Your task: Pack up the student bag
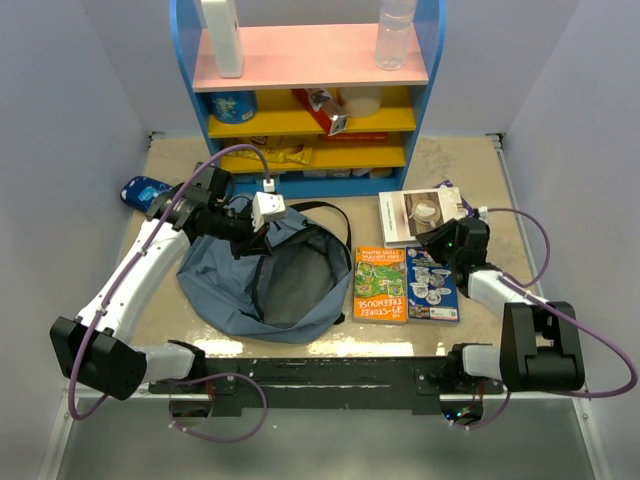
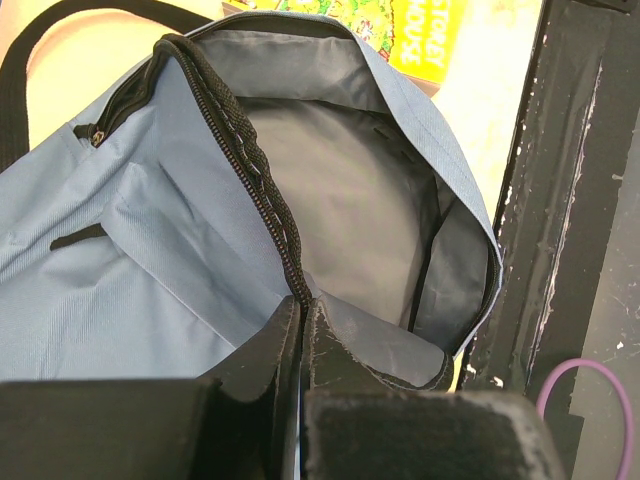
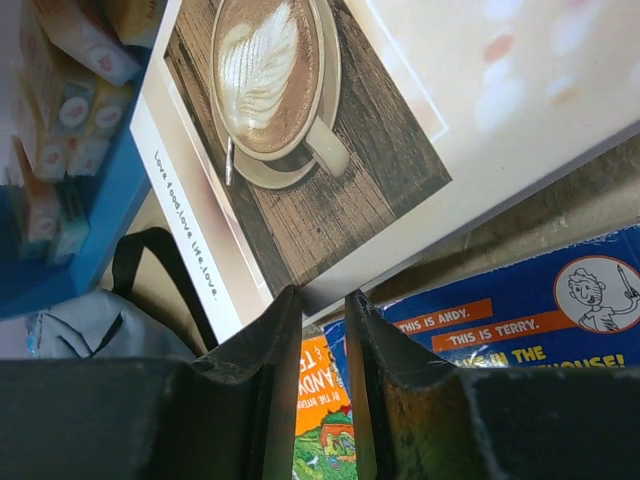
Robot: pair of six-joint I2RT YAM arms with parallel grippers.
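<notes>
The blue-grey bag (image 1: 215, 290) lies on its side, its mouth gaping and grey lining (image 2: 340, 180) showing. My left gripper is shut on the bag's black zippered edge (image 2: 235, 150). At the right, a white book with a coffee cup on its cover (image 1: 402, 228) lies behind an orange treehouse book (image 1: 381, 285) and a blue book (image 1: 433, 290). My right gripper is part open at the white book's near edge; in the right wrist view that edge shows between its separated fingertips. Whether they touch it, I cannot tell.
A shelf unit (image 1: 310, 55) with pink and yellow boards stands at the back, holding a bottle (image 1: 395, 35) and snack packs. A dark blue pouch (image 1: 145, 191) lies at the far left. Bare table (image 1: 375, 343) shows in front of the books.
</notes>
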